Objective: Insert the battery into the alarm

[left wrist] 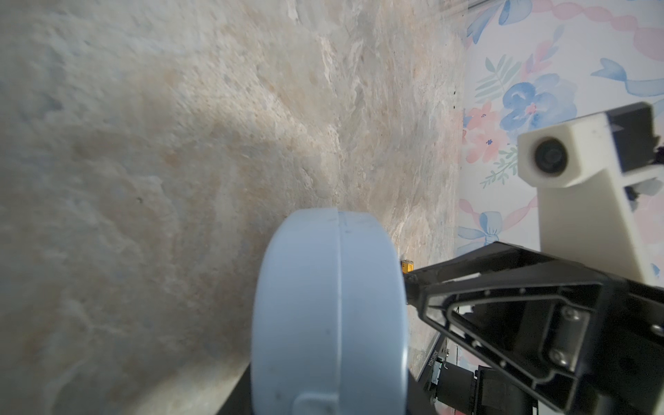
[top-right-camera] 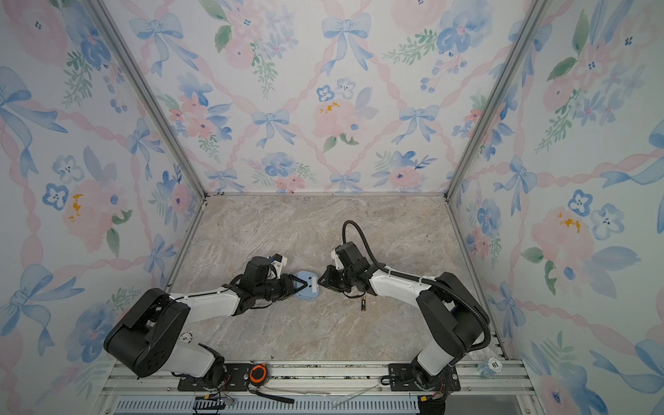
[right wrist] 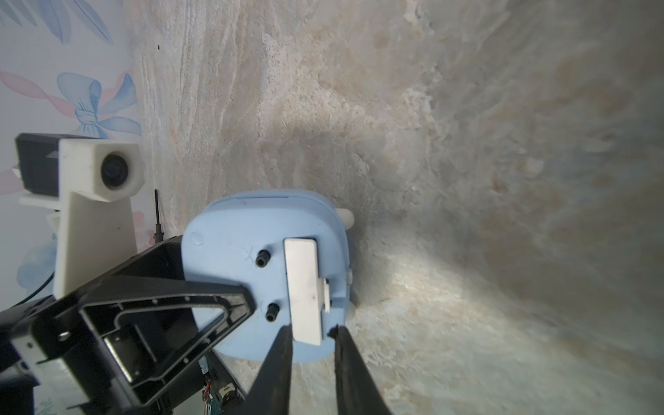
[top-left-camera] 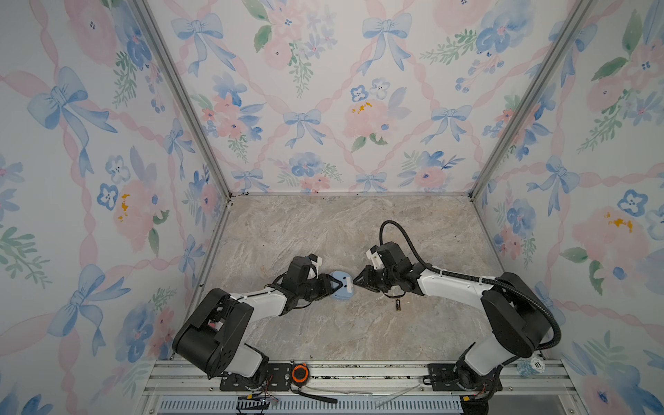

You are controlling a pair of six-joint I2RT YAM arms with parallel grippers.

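Observation:
The pale blue alarm is raised on edge, its back facing right. My left gripper is shut on it; the left wrist view has the alarm's rim between the fingers. On its back, in the right wrist view, are a white strip and two black posts. My right gripper points at the strip's lower end. Its fingertips look narrowly apart, with nothing clear between them; whether they touch the alarm is hidden. A small dark battery with an orange end lies on the floor below the right gripper.
A black cable loops above the right wrist. An orange ring sits on the front rail. The stone-patterned floor behind both arms is bare, and patterned walls enclose it.

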